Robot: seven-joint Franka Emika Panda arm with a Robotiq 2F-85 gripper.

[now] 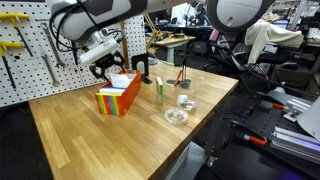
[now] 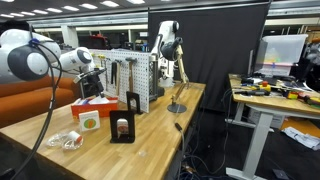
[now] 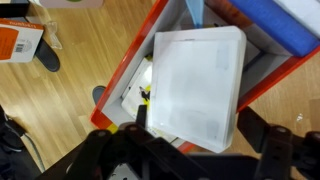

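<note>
In the wrist view a flat white box [image 3: 195, 85] lies tilted over the open red box [image 3: 132, 62], partly inside it. My gripper is spread, with one finger to each side of the white box's near end. Whether the pads touch it is hard to tell. From exterior view 1, the gripper [image 1: 108, 72] is down at the top of the red box [image 1: 122, 98], where the white box [image 1: 119, 81] shows above the rim. Exterior view 2 shows the red box [image 2: 97, 105] with the arm over it.
Inside the red box are also a blue item [image 3: 275, 22] and a light-blue handle [image 3: 195, 12]. A pegboard [image 1: 70, 72] stands close behind. Clear bowls [image 1: 176, 116] and a white cup [image 1: 183, 100] sit to the right. The wooden table's near left is clear.
</note>
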